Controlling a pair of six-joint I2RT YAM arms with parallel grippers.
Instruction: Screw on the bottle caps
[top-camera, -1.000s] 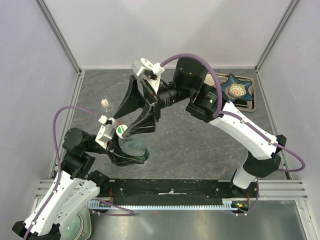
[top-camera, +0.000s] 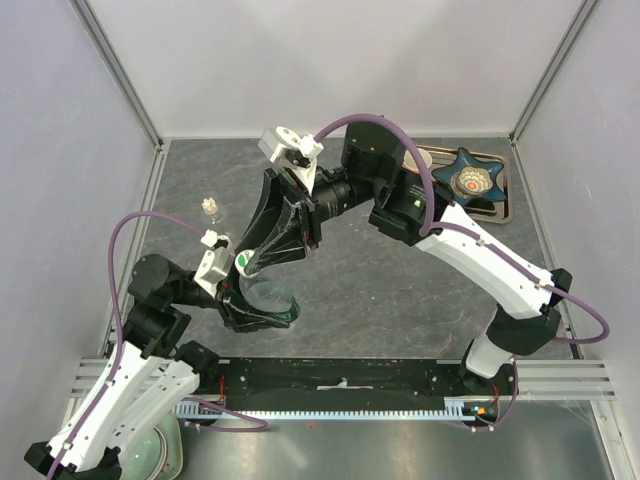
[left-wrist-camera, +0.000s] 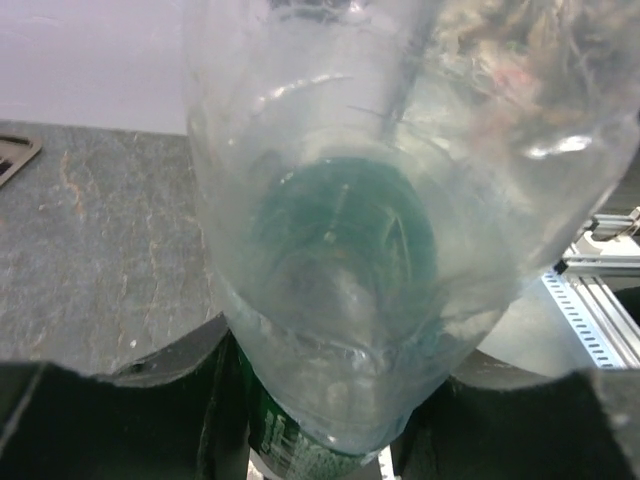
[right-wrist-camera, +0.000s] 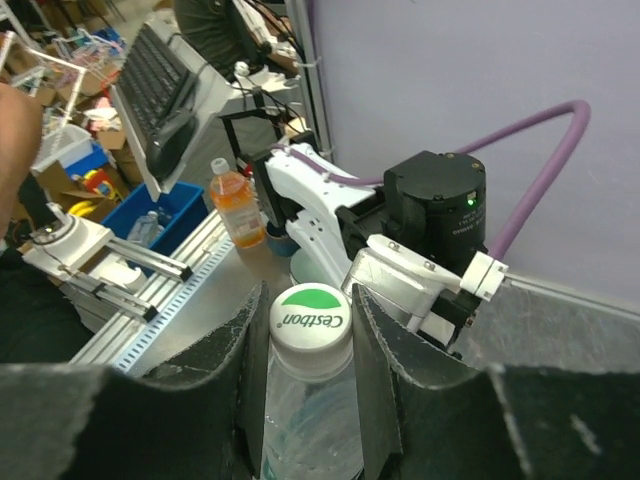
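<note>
A clear plastic bottle (left-wrist-camera: 330, 280) with a green label is held in my left gripper (top-camera: 262, 308), whose fingers (left-wrist-camera: 120, 420) press it from both sides. On the bottle's neck sits a white cap (right-wrist-camera: 312, 332) with a green mark and "Cestbon" lettering. My right gripper is shut on this cap, one finger on each side, as the right wrist view shows. From above, the cap (top-camera: 244, 262) shows at the tips of the right fingers. How tightly it is threaded cannot be seen.
A second small bottle (top-camera: 213, 212) stands behind the left gripper. At the back right, a metal tray (top-camera: 506, 205) holds a blue star-shaped dish (top-camera: 470, 172). The middle of the grey table (top-camera: 370, 300) is bare. An orange drink bottle (right-wrist-camera: 236, 205) stands beyond the left arm.
The left gripper keeps its hold, with the bottle only slightly displaced.
</note>
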